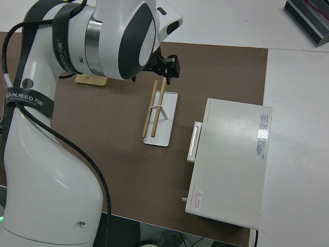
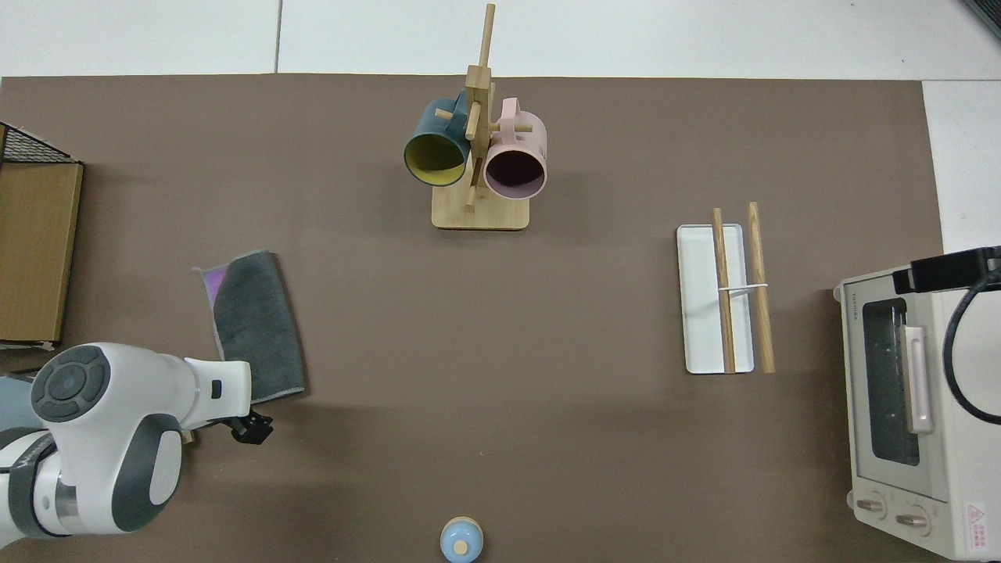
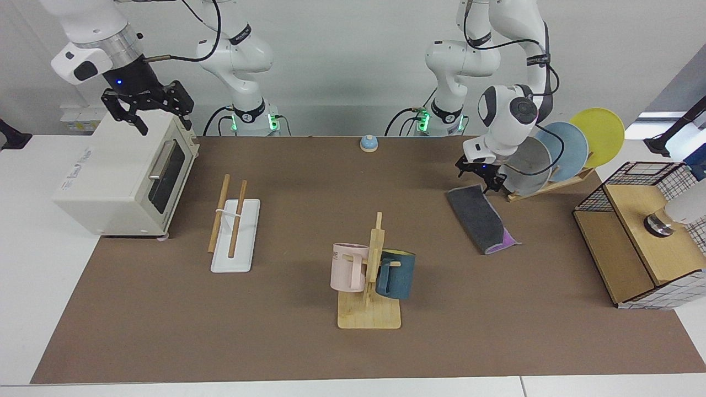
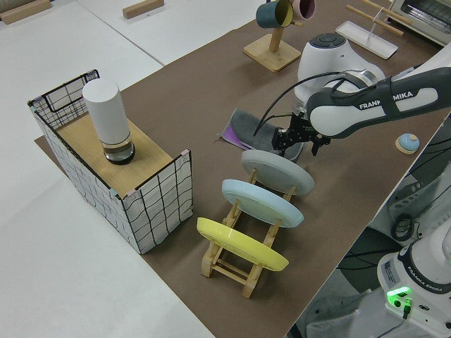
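One arm's black gripper [image 3: 481, 173] hangs above the dark grey cloth [image 3: 476, 215], beside a rack of plates; it also shows at the lower left of the top view. The other black gripper [image 3: 146, 106] is raised over the white toaster oven [image 3: 106, 178]. Both are open. A teal mug [image 2: 433, 141] and a pink mug [image 2: 516, 155] hang on a wooden tree [image 2: 479, 214]. A white stand [image 2: 699, 310] with two wooden bars sits beside the oven.
A wire-sided wooden shelf [image 4: 141, 155] holds a white cylinder [image 4: 107, 113]. Yellow [image 4: 239, 246], blue [image 4: 261, 201] and grey plates stand in a rack. A small blue round object [image 2: 461, 543] lies at the near edge. The mat's middle is clear.
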